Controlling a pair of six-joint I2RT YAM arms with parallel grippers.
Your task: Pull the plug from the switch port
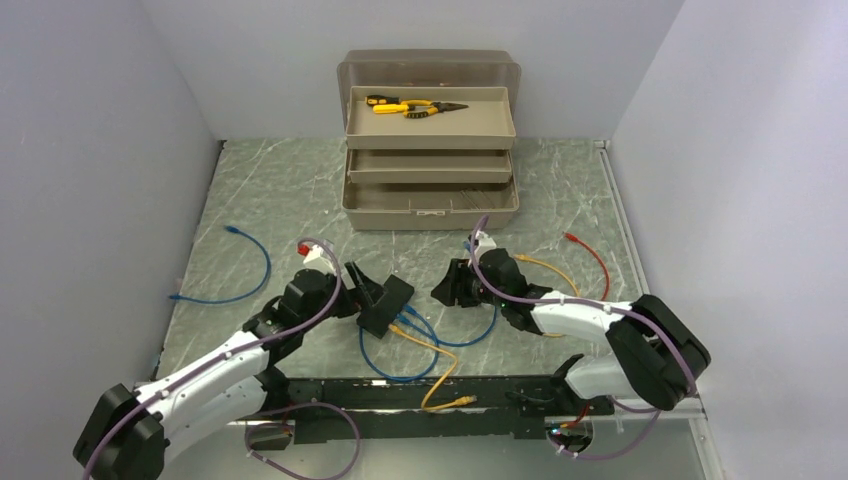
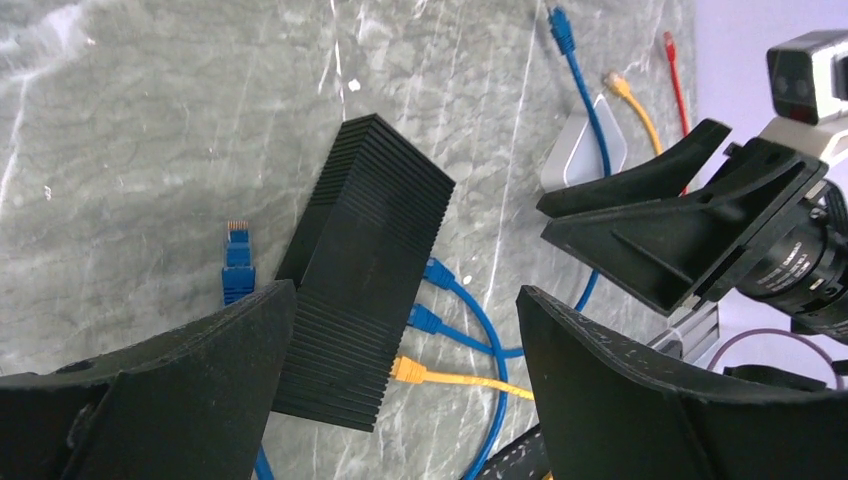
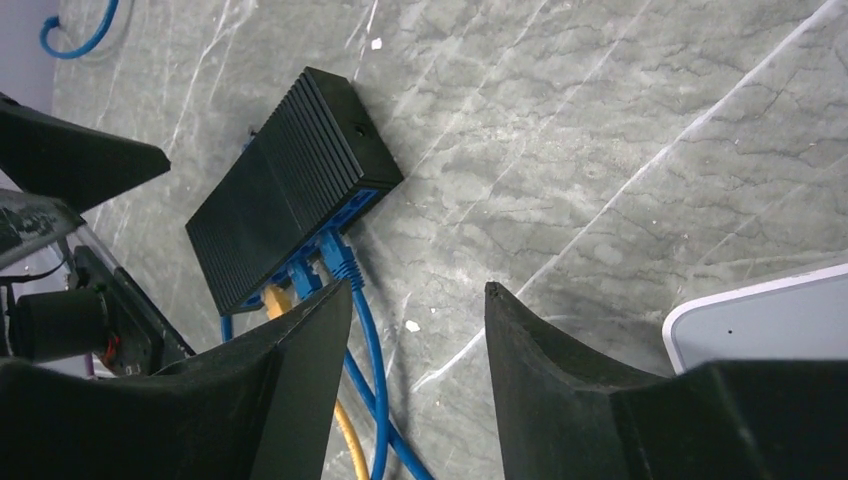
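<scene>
The black ribbed switch (image 2: 365,250) lies flat on the marble table. Blue plugs (image 3: 335,250) and a yellow plug (image 3: 275,300) sit in the ports along one long side; another blue plug (image 2: 238,260) lies by its other side. My left gripper (image 1: 360,280) hangs just above and left of the switch, fingers apart, nothing between them. My right gripper (image 1: 450,280) is to the right of the switch, fingers apart over bare table and cable ends, empty.
A tiered toolbox (image 1: 430,210) with pliers stands at the back. Loose blue (image 1: 240,290), red (image 1: 595,255) and yellow cables lie to the sides. A silver box (image 2: 580,150) is under the right arm.
</scene>
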